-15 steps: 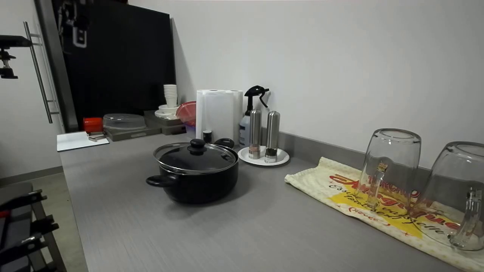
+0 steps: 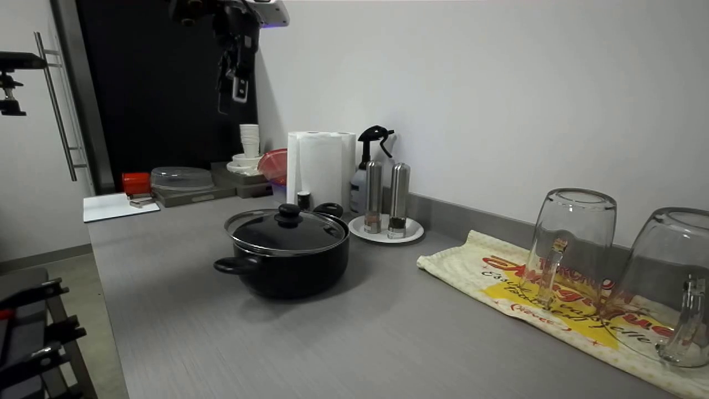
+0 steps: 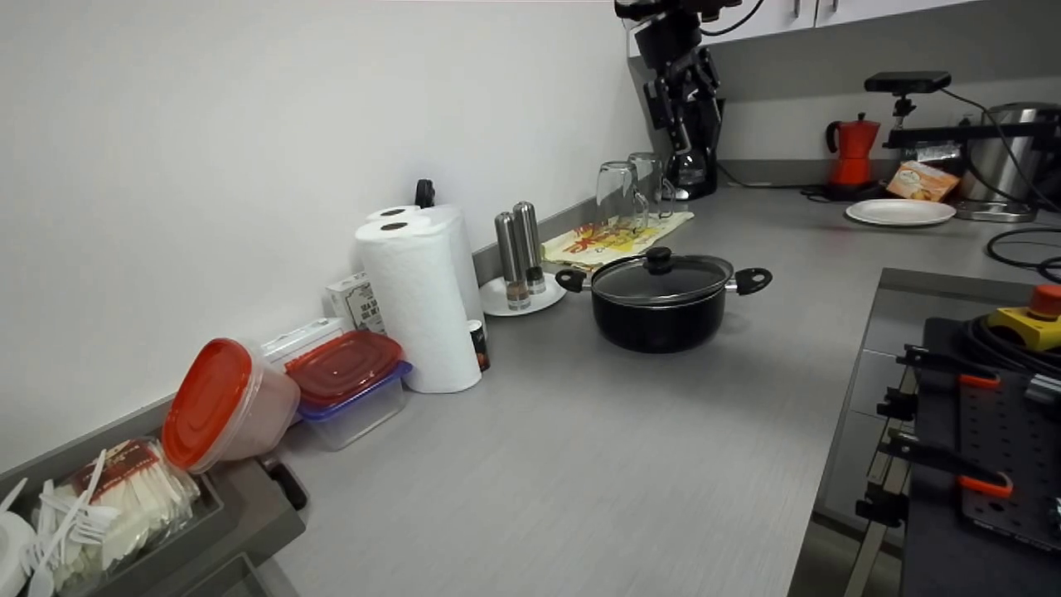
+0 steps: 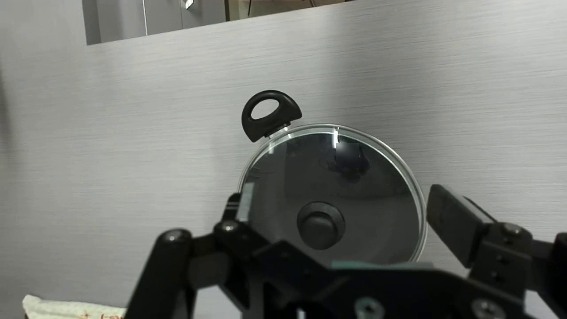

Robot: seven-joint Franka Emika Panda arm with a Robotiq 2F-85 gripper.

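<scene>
A black pot [image 2: 299,274] stands on the grey counter, covered by a glass lid [image 2: 266,234] with a black round knob [image 2: 288,214]. Above it, clear of the lid, hangs my open gripper [image 2: 232,100], nothing between its fingers. From the wrist view, the knob [image 4: 321,226] lies below and between my two spread fingers. One pot handle [image 4: 271,114] shows at the upper left of the lid; the other is hidden there by the gripper's body. In exterior view 2 the gripper [image 3: 681,134] appears high, near the wall.
Behind the pot, two metal grinders [image 2: 399,199] stand on a white plate [image 2: 416,230] near paper towels [image 2: 320,169]. Two upturned glass mugs [image 2: 573,246] rest on a printed cloth [image 2: 465,266]. Plastic containers [image 3: 348,398] sit along the wall. The counter's front is clear.
In exterior view 1 my gripper has moved right and somewhat down from the upper left. The pot and the lid have stayed where they were.
</scene>
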